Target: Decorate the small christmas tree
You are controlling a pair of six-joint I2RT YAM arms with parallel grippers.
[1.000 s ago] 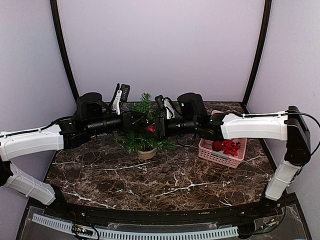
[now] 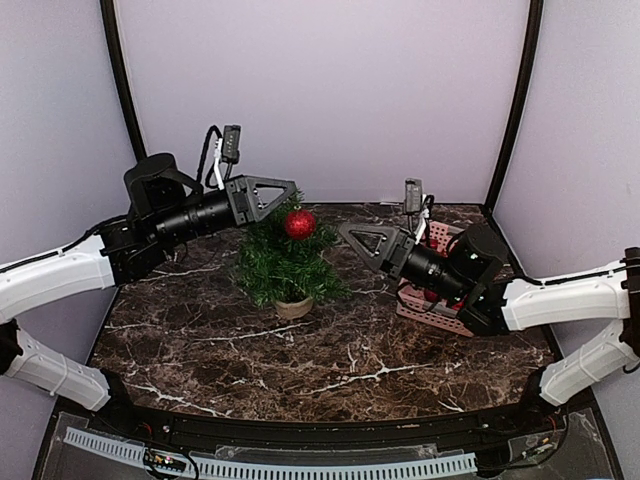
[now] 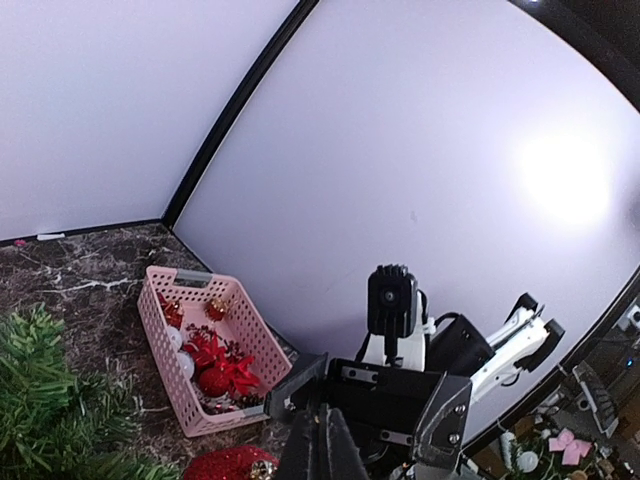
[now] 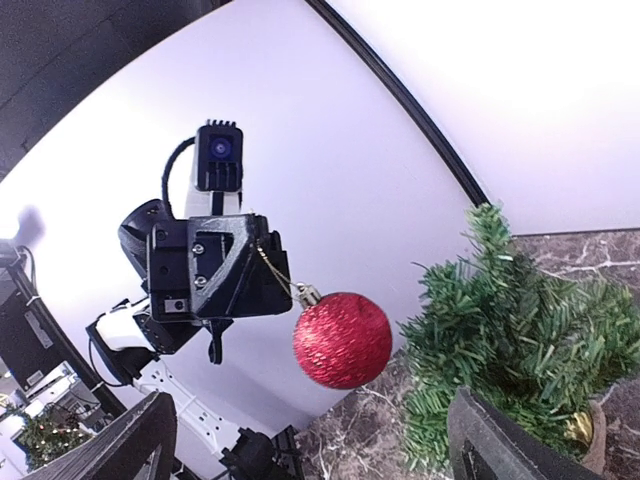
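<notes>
A red glitter ball [image 2: 300,224] with a gold cord [image 4: 272,270] hangs from my left gripper [image 2: 272,198], which is shut on that cord above the small tree [image 2: 285,270]. In the left wrist view only the ball's top [image 3: 225,465] shows at the bottom edge. My right gripper [image 2: 365,243] stands open to the right of the ball, apart from it, nothing between its fingers. The tree [image 4: 510,350] stands in a burlap pot [image 2: 294,308], a gold bauble [image 4: 580,428] low in it.
A pink basket [image 3: 180,395] of red, white and gold decorations sits at the right, partly behind my right arm in the top view. The marble table's front [image 2: 270,370] is clear. Walls bound the back and sides.
My left gripper has risen, lifting the ball higher in front of the tree's top. My right gripper has moved away from the ball, to the right and upward.
</notes>
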